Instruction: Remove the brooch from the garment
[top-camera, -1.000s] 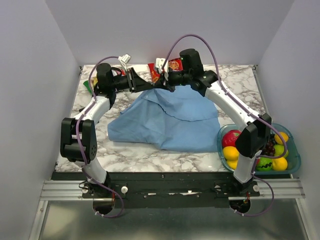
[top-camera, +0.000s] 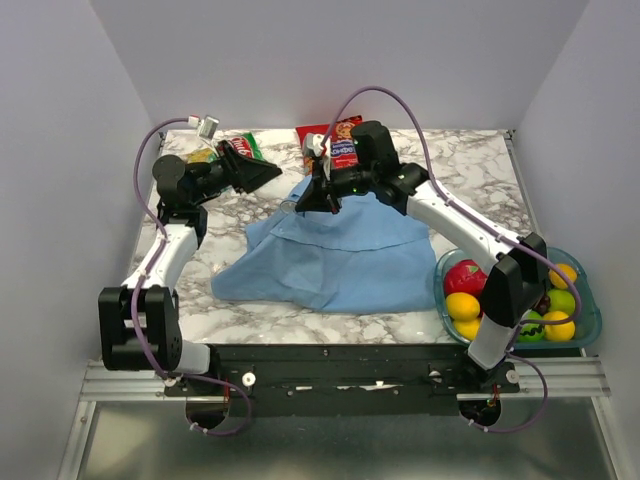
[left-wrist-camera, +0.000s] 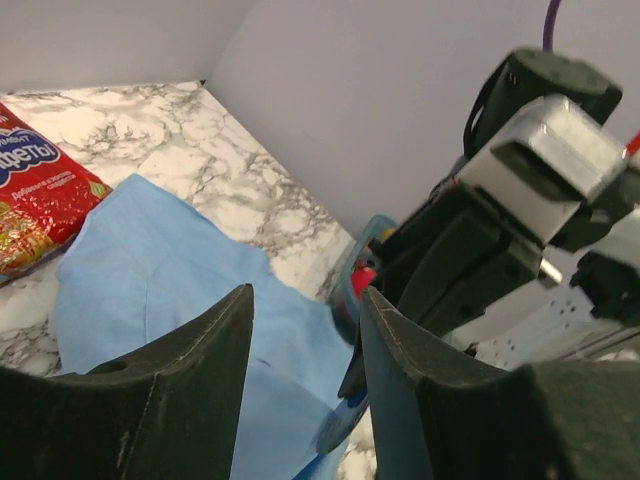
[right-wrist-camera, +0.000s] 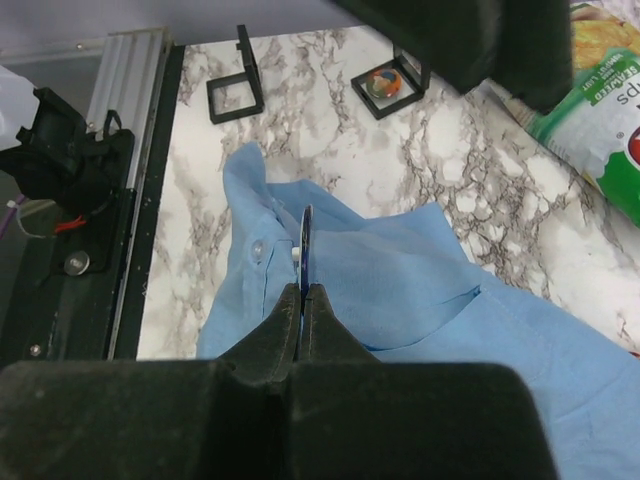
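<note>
The light blue garment (top-camera: 345, 265) lies spread and creased on the marble table. Above it, my right gripper (top-camera: 302, 207) is shut on a thin oval piece, the brooch (left-wrist-camera: 340, 430), which shows as a bluish disc in the left wrist view. Seen edge-on in the right wrist view, the brooch (right-wrist-camera: 306, 240) is a dark sliver with a small white part beside it. Whether its back still touches the cloth I cannot tell. Up and to the left, my left gripper stands open, its gap empty, clear of the garment.
A red snack bag (top-camera: 343, 145) lies behind the garment, and a green one (right-wrist-camera: 600, 120) behind the left arm. Small black frames (right-wrist-camera: 238, 95) stand on the marble. A bowl of fruit (top-camera: 598, 315) sits at the front right. Bare marble (top-camera: 475, 180) shows at the back right.
The grippers, together a second ago, have parted. My left gripper has moved left; my right one has come nearer the front edge and slightly left, and the garment's left part has shifted.
</note>
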